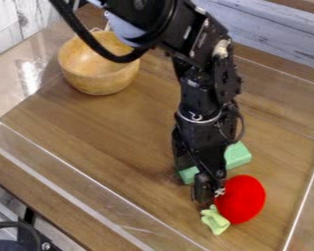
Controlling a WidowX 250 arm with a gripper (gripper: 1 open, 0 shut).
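My black gripper (203, 175) is lowered over a mint-green block (235, 155) on the wooden table (81, 147), its fingers open at the block's near left part, which they partly hide. A red round object (243, 197) lies just to the right of the fingertips, and a pale green piece (215, 220) lies below it. Whether the fingers touch either object is unclear.
A wooden bowl (94, 69) sits at the back left. The middle and left of the table are otherwise clear. Raised edges border the table at left, right and back.
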